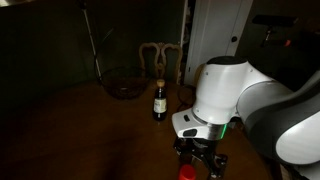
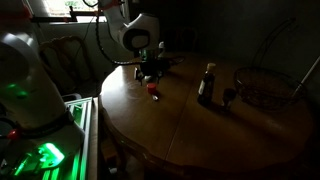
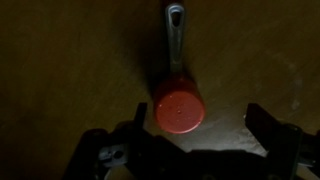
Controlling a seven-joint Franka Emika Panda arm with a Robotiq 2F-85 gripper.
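In the wrist view a red round object with a metal handle lies on the wooden table, its red end between and just ahead of my spread fingers. My gripper is open, with nothing held. Exterior view 1 has the same red object at the bottom edge, close below the gripper. From the other side, exterior view 2 shows the red object on the table near the arm. The light is dim, so the gap between fingers and object is hard to judge.
A dark bottle with a pale label stands upright further back on the table. Behind it sits a wire basket. A dark glass is beside the bottle in exterior view 2.
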